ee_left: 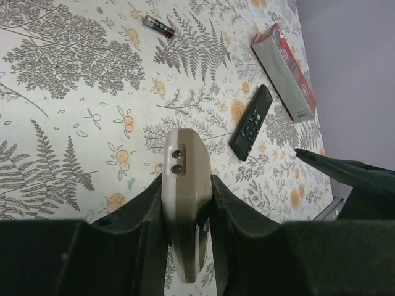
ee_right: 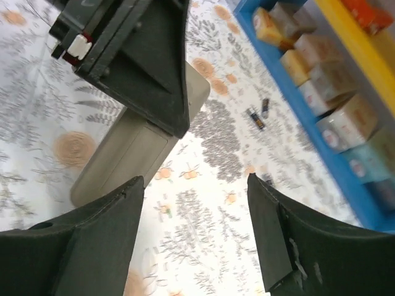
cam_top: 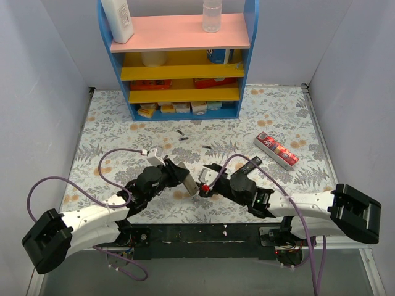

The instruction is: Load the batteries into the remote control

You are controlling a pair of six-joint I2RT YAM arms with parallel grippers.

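Note:
A pale grey remote control (cam_top: 191, 185) is held tilted above the table near the front middle, with my left gripper (cam_top: 179, 174) shut on it. In the left wrist view the remote (ee_left: 186, 160) stands on end between the black fingers. The right wrist view shows its long flat face (ee_right: 126, 154) with a seam across it; whether the compartment is open I cannot tell. Just right of the remote, my right gripper is part open, and nothing shows between its fingertips. Small dark batteries (cam_top: 183, 139) (ee_right: 255, 118) lie apart on the table, short of the shelf.
A black remote (cam_top: 249, 165) lies on the patterned table to the right, with a red and grey box (cam_top: 276, 150) beyond it. The blue-sided shelf (cam_top: 178, 115) stands at the back. Clear tabletop lies at the left and around the batteries.

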